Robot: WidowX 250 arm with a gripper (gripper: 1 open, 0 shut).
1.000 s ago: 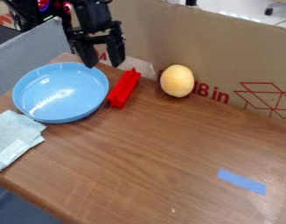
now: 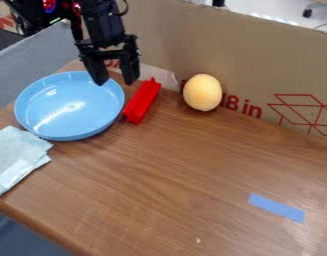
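Observation:
The black gripper [image 2: 115, 73] hangs over the back left of the wooden table, above the far rim of a blue plate [image 2: 70, 105], its two fingers apart with nothing seen between them. A red elongated object [image 2: 143, 101] lies just right of the plate, a little to the right of and below the gripper. A pale orange egg-shaped object [image 2: 203, 92] sits further right, near the cardboard wall. The plate looks empty.
A pale light blue cloth [image 2: 12, 160] lies at the left edge. A cardboard wall [image 2: 259, 60] bounds the back. A blue tape strip [image 2: 277, 208] is on the right. The middle and front of the table [image 2: 166, 190] are clear.
The gripper has shifted slightly and sits lower than about a second ago. The plate, red object, egg-shaped object and cloth have not moved.

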